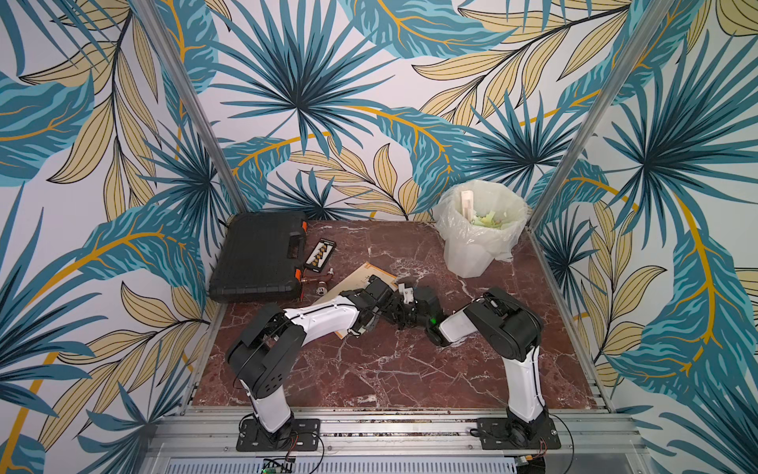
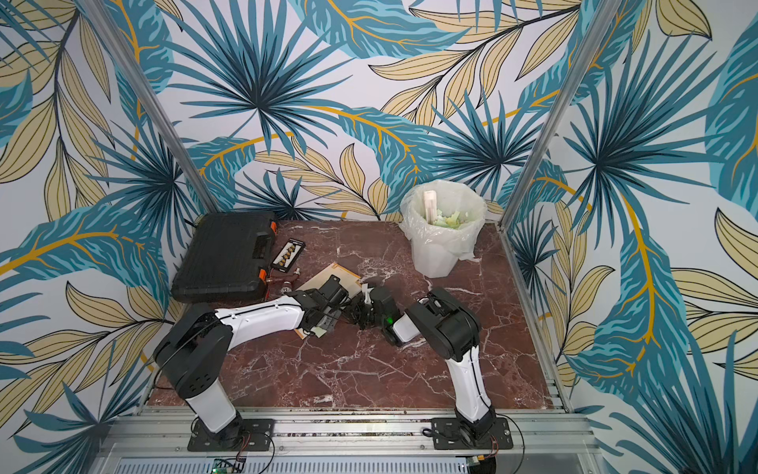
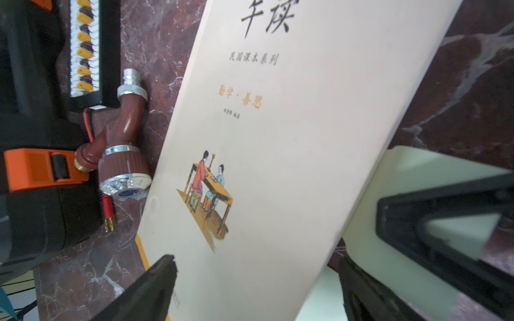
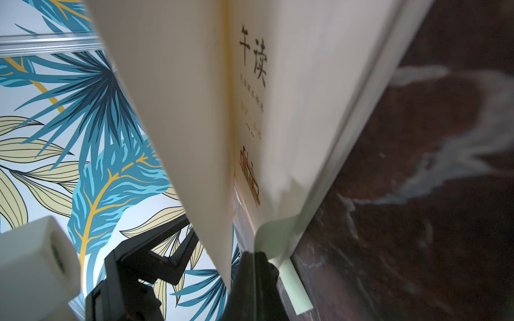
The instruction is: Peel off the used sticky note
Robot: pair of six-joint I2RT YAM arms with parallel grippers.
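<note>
A cream book [image 3: 267,149] lies on the table, with pale green sticky notes [image 3: 417,176] at its right edge in the left wrist view. My left gripper hovers over the cover, open, nothing between its fingers. My right gripper is shut, tips at the book's edge where a green note [image 4: 275,238] bends up against them; whether it is pinched is unclear. Another green strip [image 4: 294,283] shows below. From the top, both grippers are close together over the book.
A black case [image 1: 252,252] stands at the left, with a small black box [image 1: 319,254] and brass-red fitting [image 3: 123,165] beside the book. A bin with a plastic bag [image 1: 473,245] stands at back right. The front of the marble table [image 1: 426,379] is clear.
</note>
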